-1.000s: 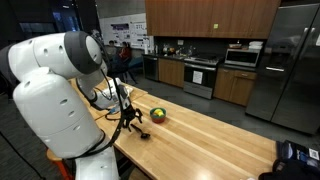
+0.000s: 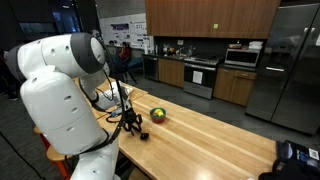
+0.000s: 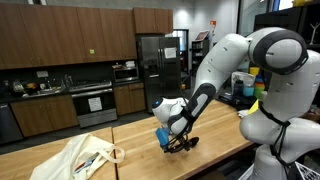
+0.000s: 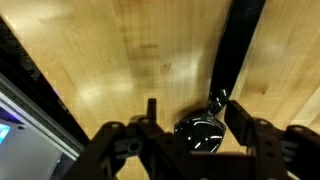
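Observation:
A black spoon-like utensil [image 4: 238, 45] lies on the wooden table, its long handle running toward the upper right of the wrist view. Its rounded, shiny end [image 4: 200, 133] sits low in that view, between the two fingers of my gripper. The fingers stand apart, and whether either touches the utensil cannot be told. In exterior view 1 the gripper [image 2: 131, 124] points down close to the tabletop, with a dark part of the utensil [image 2: 145, 136] just right of it. Exterior view 2 shows the gripper [image 3: 180, 146] low over the table too.
A bowl with colourful contents [image 2: 158, 115] stands farther back on the table. A white cloth [image 3: 85, 158] lies at the left in exterior view 2. Much of the tabletop [image 2: 215, 145] to the right in exterior view 1 is clear.
In exterior view 1 the gripper's fingers look closer together than before, while the arm stays in nearly the same place. The dark utensil has not visibly moved.

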